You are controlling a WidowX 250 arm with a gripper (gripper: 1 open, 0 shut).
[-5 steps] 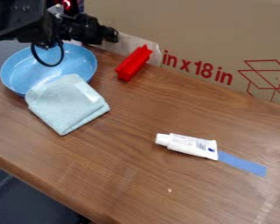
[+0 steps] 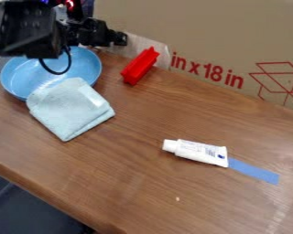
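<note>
The black robot gripper (image 2: 106, 38) hangs at the top left over the back of a blue plate (image 2: 23, 73); it stands open, though its fingertips are small and dark. A red object (image 2: 139, 66) lies to its right on the table, near the box. A folded pale blue cloth (image 2: 70, 110) lies at the front edge of the plate. A white tube (image 2: 196, 151) lies on the right part of the table, by a strip of blue tape (image 2: 253, 171).
A cardboard box (image 2: 222, 37) with red print forms the back wall. The middle and front of the wooden table (image 2: 136, 183) are clear. A dark area lies beyond the table's lower left edge.
The arm and gripper have shifted slightly at the top left. The plate, cloth, red object and tube have stayed where they were.
</note>
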